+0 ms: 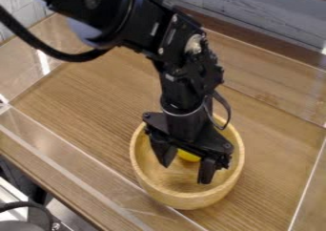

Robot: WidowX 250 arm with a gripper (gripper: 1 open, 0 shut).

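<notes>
A light yellow round bowl (178,192) sits on the wooden table. The black gripper (186,161) reaches down into it from above, its two fingers spread apart inside the bowl. A small yellow object (190,155) lies behind the gripper, mostly hidden by it; whether the fingers touch it I cannot tell.
The wooden tabletop (71,101) is clear to the left and right of the bowl. A pale wall (274,15) runs along the back. Dark cables show at the lower left, beyond the table's edge.
</notes>
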